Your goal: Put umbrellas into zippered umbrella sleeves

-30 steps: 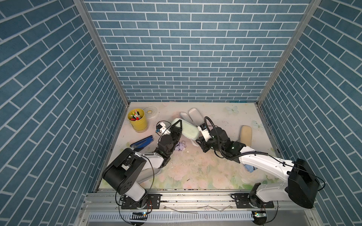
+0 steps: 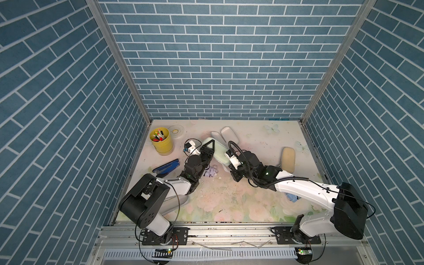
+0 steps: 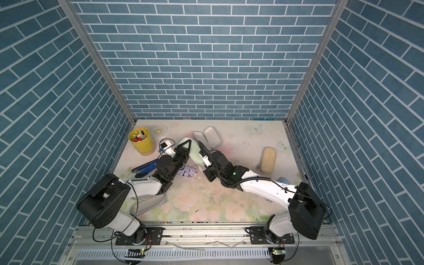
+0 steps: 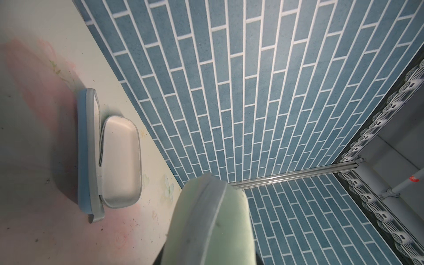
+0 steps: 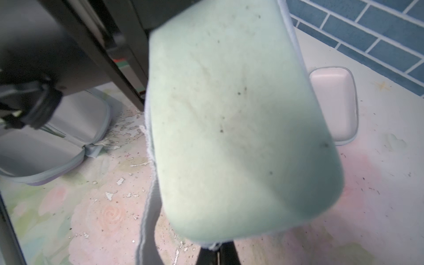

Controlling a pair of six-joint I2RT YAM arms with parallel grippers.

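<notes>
A pale green sleeve (image 2: 219, 152) is held off the table between my arms, its broad face filling much of the right wrist view (image 5: 247, 132). My left gripper (image 2: 211, 147) is shut on its far-left end; in the left wrist view the sleeve (image 4: 229, 225) stands between the fingers, a grey zipper band along it. My right gripper is shut right at the sleeve's near lower edge; whether a thin zipper pull sits between its tips cannot be made out. A grey strap (image 5: 149, 225) hangs beside the sleeve. Whether an umbrella is inside is hidden.
A white, blue-backed sleeve (image 4: 119, 163) lies open at the back; another open grey one (image 3: 150, 203) lies front left. Around are a lavender bundle (image 2: 211, 171), blue objects (image 2: 167, 167), a tan sleeve (image 2: 288, 159) and a yellow pen bucket (image 2: 162, 143). The front middle is clear.
My right gripper has moved left and slightly up along the sleeve, towards the left gripper. The left arm and the held sleeve have barely shifted.
</notes>
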